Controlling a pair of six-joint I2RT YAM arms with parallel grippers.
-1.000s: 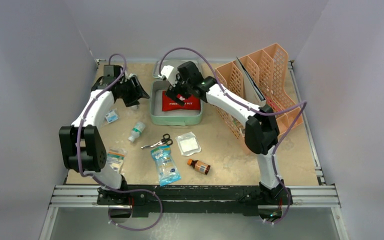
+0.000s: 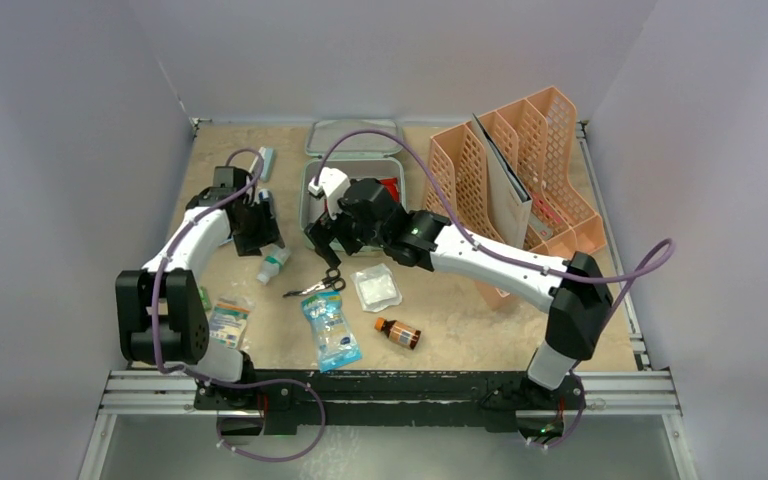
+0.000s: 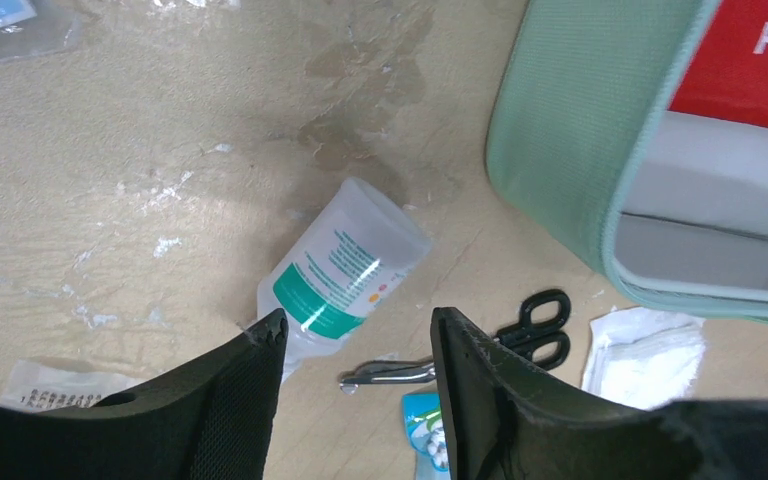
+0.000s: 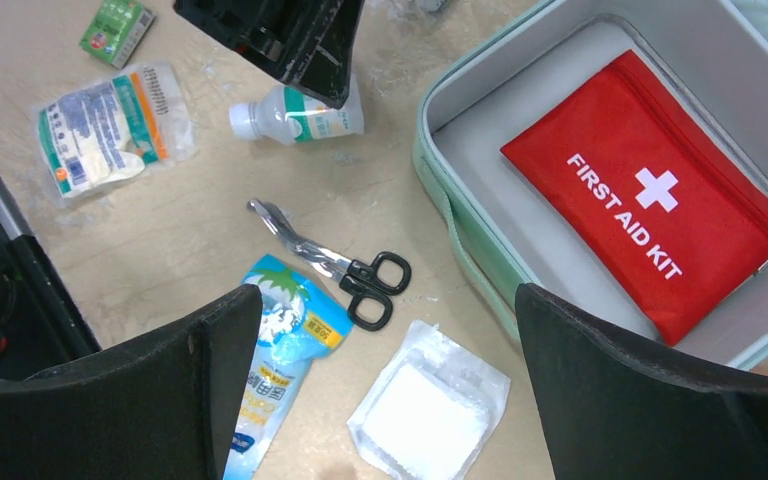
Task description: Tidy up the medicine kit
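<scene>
A white bottle with green label (image 3: 325,300) lies on the table, my left gripper just above it, part open with nothing between its fingers. My right gripper is open and empty, beside the mint case (image 4: 465,250), which holds the red first aid pouch (image 4: 650,190). Around the bottle in the right wrist view lie scissors (image 4: 330,265), a blue packet (image 4: 285,360), a white gauze packet (image 4: 425,415), a clear packet (image 4: 110,130) and a green box (image 4: 117,30).
A peach organizer (image 2: 565,170) with a grey folder fills the right of the table. A brown bottle (image 2: 398,333) lies near the front, with bare table to its right.
My left gripper has come forward toward the white bottle. My right gripper has moved from over the red pouch toward the case's front left. The objects lie where they were.
</scene>
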